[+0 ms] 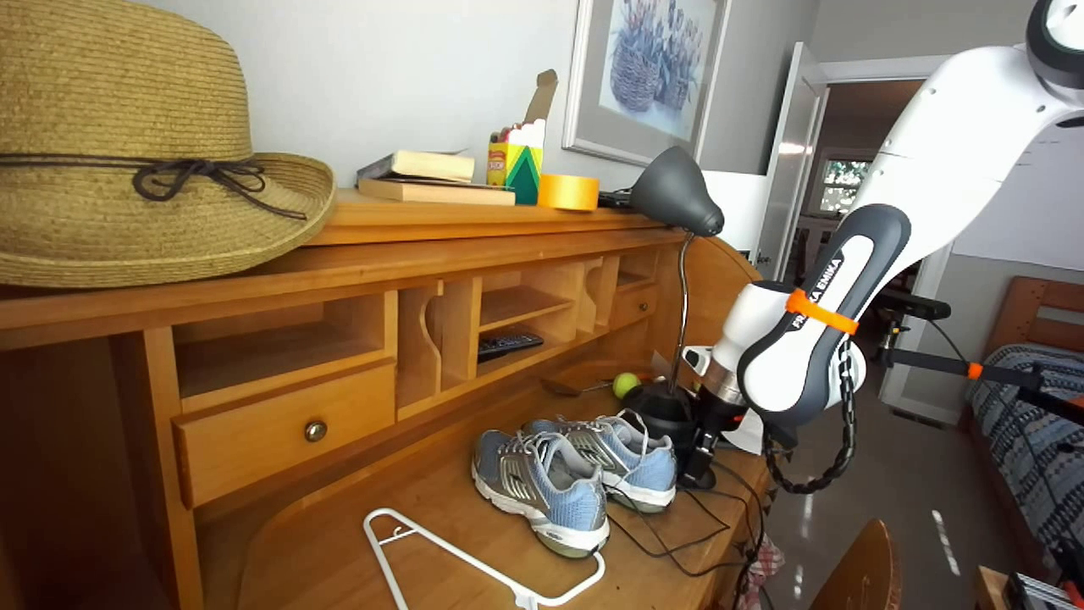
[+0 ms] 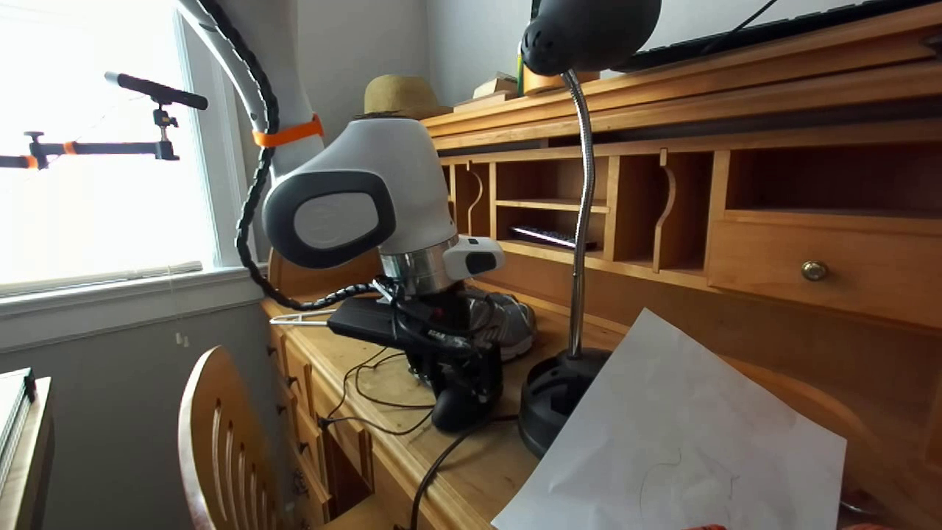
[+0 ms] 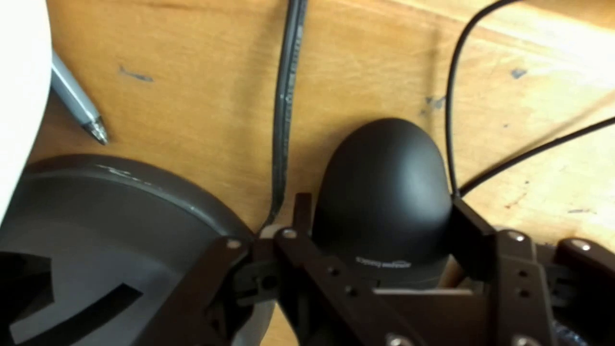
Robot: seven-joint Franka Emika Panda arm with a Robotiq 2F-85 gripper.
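A black computer mouse (image 3: 383, 184) sits between the two fingers of my gripper, which is shut on its sides. In the wrist view its rounded end faces up the picture and a small pale logo shows near the gripper. Exterior view 2 shows the mouse (image 2: 458, 411) low at the fingertips, close over the desktop; whether it touches the wood I cannot tell. From exterior view 1, my gripper (image 1: 697, 476) is tilted beside the lamp base and just past the shoes, and the mouse itself is hard to make out there.
The black lamp base (image 2: 549, 411) stands close beside the gripper, near a white paper sheet (image 2: 689, 450). Thin cables (image 1: 666, 549) cross the desk. Running shoes (image 1: 554, 488) and a white hanger (image 1: 457, 554) lie nearby. A pen (image 3: 75, 95) rests beyond the lamp base.
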